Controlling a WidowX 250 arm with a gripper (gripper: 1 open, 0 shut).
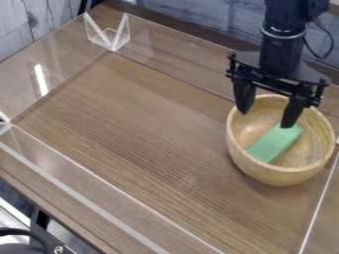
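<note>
A tan wooden bowl (249, 163) sits at the right of the table, holding a green block (277, 143) that lies tilted along its floor. My black gripper (275, 99) is over the back rim of the bowl, open, with its fingers spread apart on either side and nothing seen between them.
The wide wooden table (119, 149) is clear in the middle and left. A clear V-shaped plastic piece (109, 32) stands at the back left. A dark round item (24, 241) is partly in view at the bottom left corner.
</note>
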